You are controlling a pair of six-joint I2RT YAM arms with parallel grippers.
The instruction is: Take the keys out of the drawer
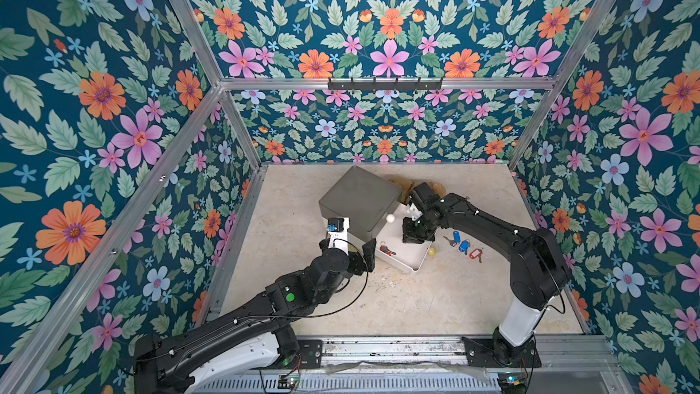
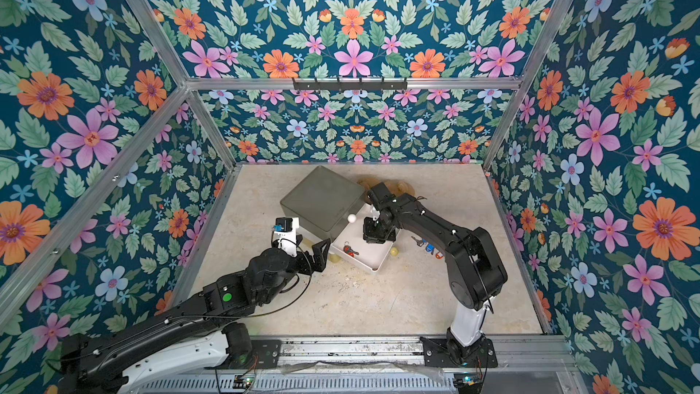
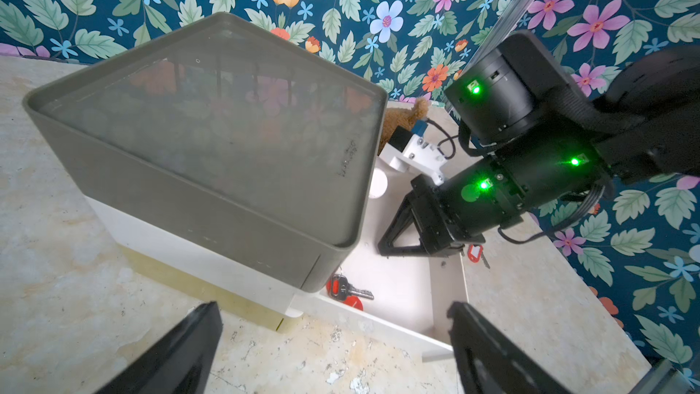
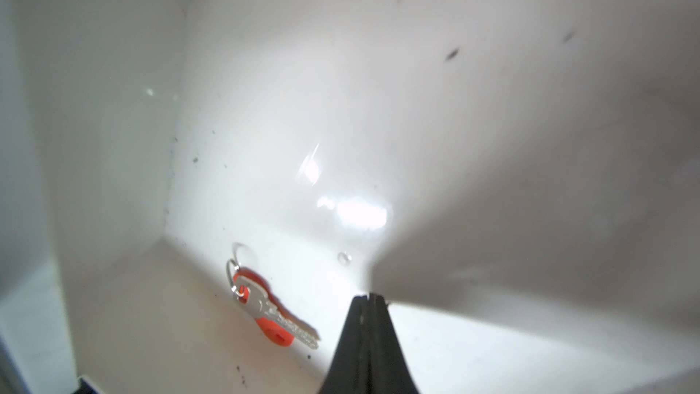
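A key with a red tag (image 4: 273, 313) lies on the floor of the pulled-out white drawer (image 3: 393, 277), in a corner by the wall. In the right wrist view my right gripper is shut with nothing between its fingers; the key lies to its left, apart from it. That gripper is inside the drawer, low over its floor. In the left wrist view the same key (image 3: 350, 289) shows beside the cabinet edge. My left gripper stands open and empty in front of the cabinet.
The grey-topped cabinet (image 1: 361, 197) stands left of the drawer. On the table right of it lie several keys, with a blue tag (image 1: 464, 246) and a red tag (image 1: 476, 254) among them. A brown plush toy (image 3: 404, 120) sits behind. The front table is clear.
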